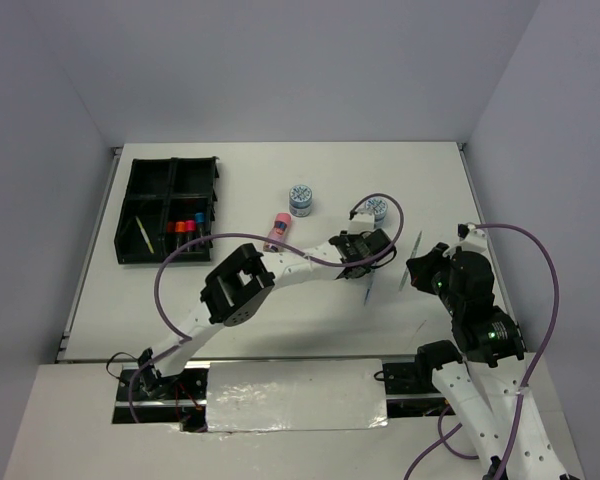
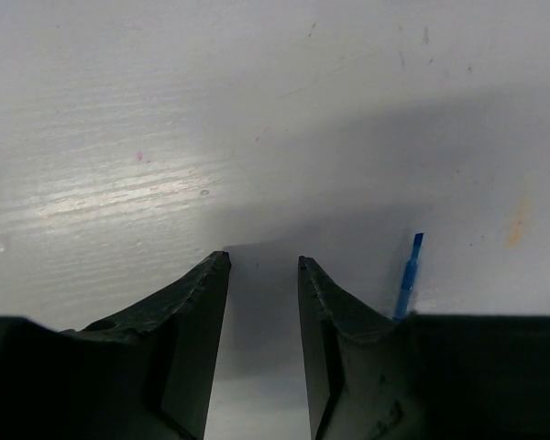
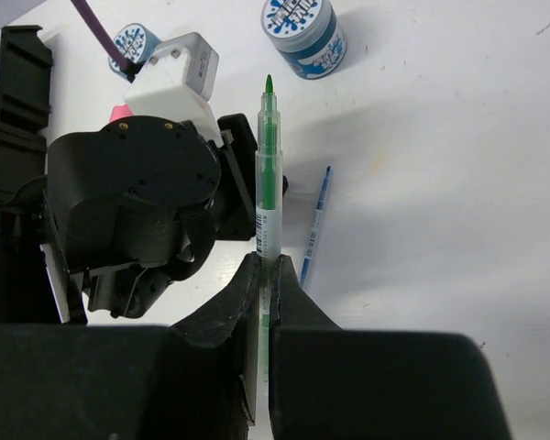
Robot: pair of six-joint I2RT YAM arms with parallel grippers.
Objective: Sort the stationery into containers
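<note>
A green pen (image 3: 269, 197) with a clear barrel stands upright in the right wrist view, and my right gripper is shut on it. In the top view that pen (image 1: 413, 258) shows left of the right arm. My left gripper has its fingers apart, with bare table between them. A blue pen (image 2: 409, 277) lies right of these fingers, partly hidden by one of them; in the top view the blue pen (image 1: 369, 290) lies just below the left arm's end. At the left, a black compartment box (image 1: 170, 205) holds a yellow pen (image 1: 144, 236) and several red- and blue-capped items (image 1: 186, 229).
Two blue-and-white jars (image 1: 300, 200) stand toward the back; the right one (image 1: 377, 208) is close behind the left arm. A pink-red tube (image 1: 278, 231) lies just beyond that arm. The front-right table is mostly clear.
</note>
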